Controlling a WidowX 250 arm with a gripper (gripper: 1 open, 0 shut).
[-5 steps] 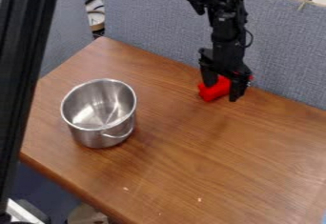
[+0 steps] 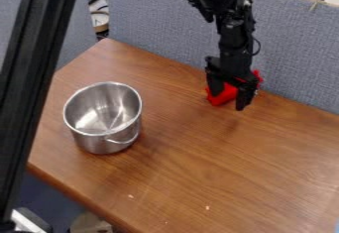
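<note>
A red object (image 2: 220, 96) lies on the wooden table near the back panel, partly hidden by my black gripper (image 2: 228, 88). The gripper hangs down over it with its fingers apart around or just above it; whether they touch it I cannot tell. A steel pot (image 2: 102, 117) with a handle stands upright on the left part of the table, well apart from the gripper.
Grey padded panels (image 2: 159, 39) rise along the back and left of the table. A dark post runs up the left foreground. The front and right of the table are clear.
The gripper has shifted very slightly over the red object, and the dark post has shifted a little to the right.
</note>
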